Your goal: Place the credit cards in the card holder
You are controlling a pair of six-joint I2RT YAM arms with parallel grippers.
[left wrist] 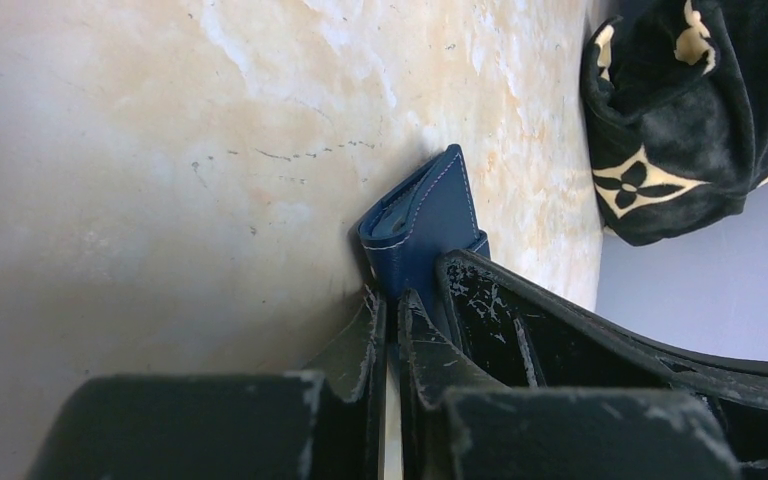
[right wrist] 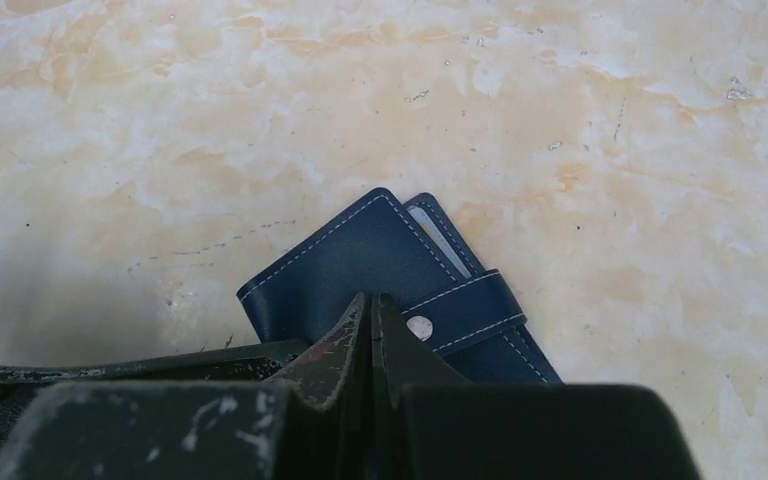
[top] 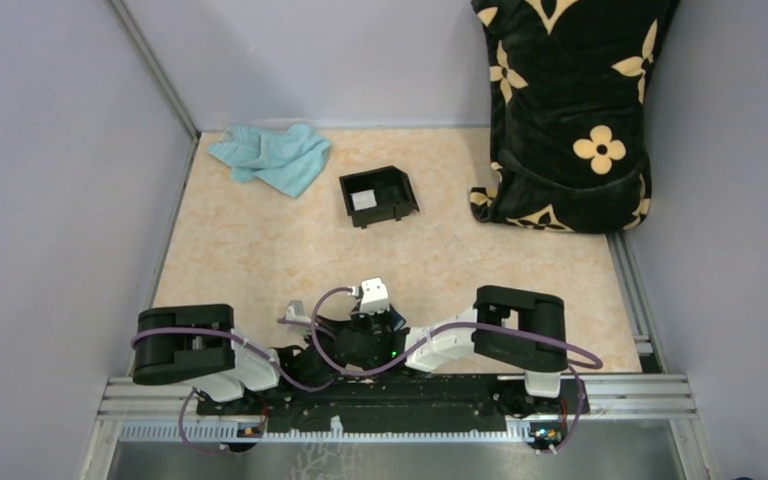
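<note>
The dark blue card holder (right wrist: 330, 250) lies on the table with white stitching, its strap (right wrist: 480, 305) bearing a round snap (right wrist: 420, 328). A pale strip (right wrist: 438, 238) shows between its flaps. In the left wrist view my left gripper is shut on an edge of the card holder (left wrist: 430, 210). Over the strap, beside the snap, are the tips of my right gripper, with only a narrow slit between them; whether they grip the strap is hidden. From above, the arms cover most of the holder.
A black bin (top: 392, 190) with a white piece (top: 364, 200) inside stands at the back middle. A light blue cloth (top: 278, 158) lies back left, and a black patterned cushion (top: 570, 120) leans at the back right. The table between bin and arms is clear.
</note>
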